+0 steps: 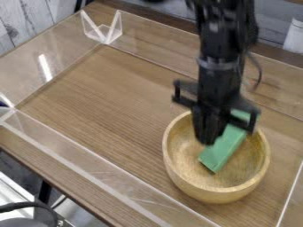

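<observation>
A green rectangular object [221, 152] lies tilted inside a round yellow bowl [213, 182] at the lower right. My black gripper [211, 122], blurred by motion, hangs over the back of the bowl, above and beside the green object. It is shut, and nothing shows held between its fingers.
A clear, V-shaped plastic piece [104, 27] stands at the back left. The wooden table [89, 106] has free room to the left and behind. A dark cable [24, 208] lies at the lower left corner.
</observation>
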